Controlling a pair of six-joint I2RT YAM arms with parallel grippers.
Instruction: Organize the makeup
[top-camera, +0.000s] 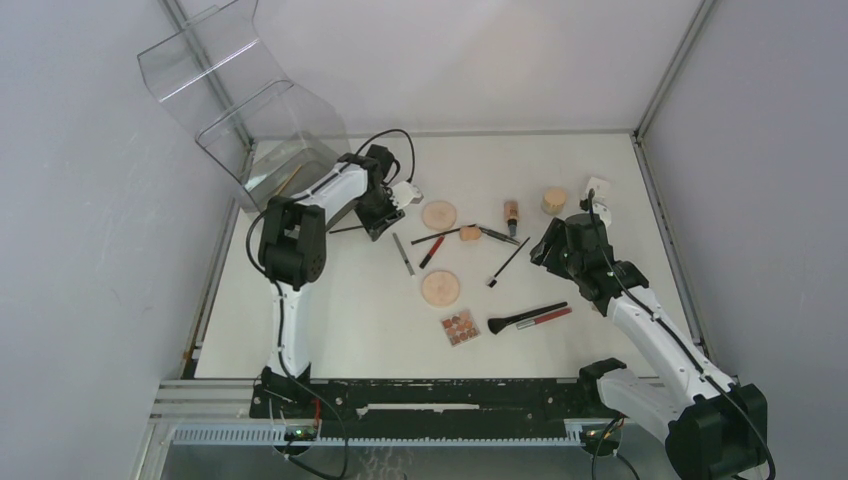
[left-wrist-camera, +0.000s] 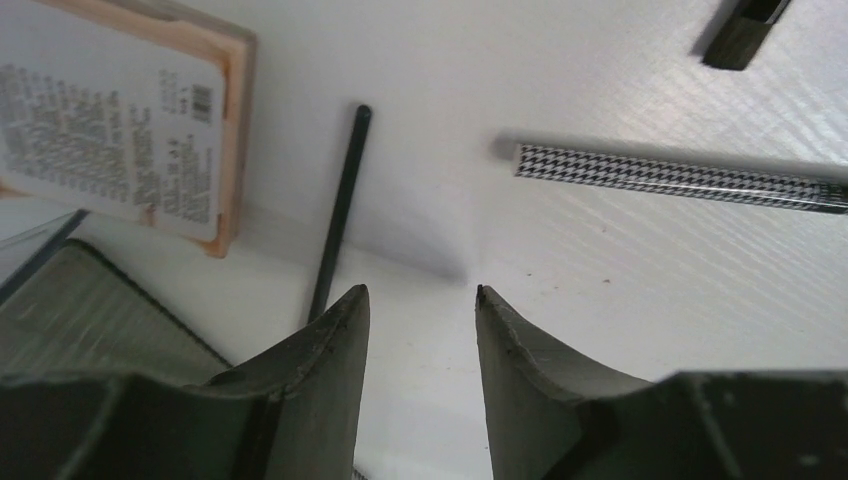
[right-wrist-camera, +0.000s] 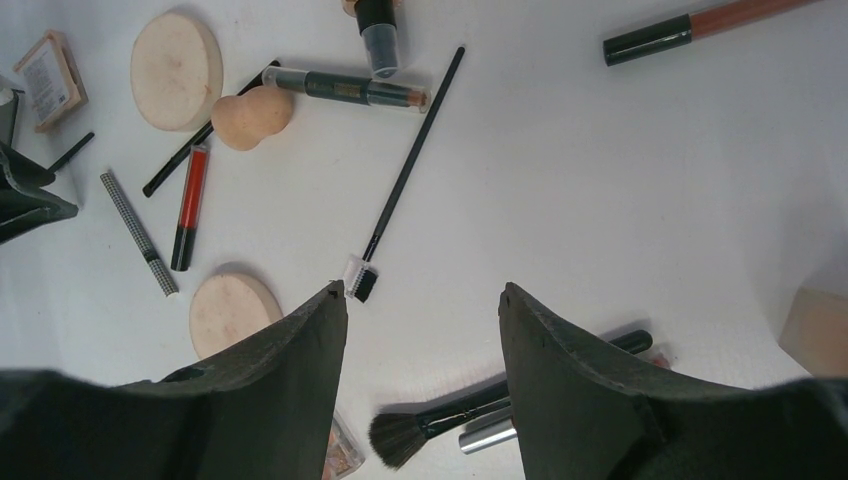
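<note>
A clear acrylic organizer (top-camera: 215, 85) stands at the back left. My left gripper (top-camera: 382, 222) is beside it, fingers apart and empty, over a thin black stick (left-wrist-camera: 342, 200), a patterned pencil (left-wrist-camera: 670, 178) and a labelled palette (left-wrist-camera: 110, 120). My right gripper (top-camera: 540, 250) hangs open and empty at the right. Below it in the right wrist view lie a spoolie (right-wrist-camera: 400, 180), a fluffy brush (right-wrist-camera: 398, 435), a red lip tube (right-wrist-camera: 192, 195), round sponges (right-wrist-camera: 175, 68) and a peach sponge (right-wrist-camera: 240, 120).
An eyeshadow palette (top-camera: 460, 327) lies at the front middle. A round jar (top-camera: 555, 198) and a bottle (top-camera: 511, 215) stand toward the back right. The table's front left is clear.
</note>
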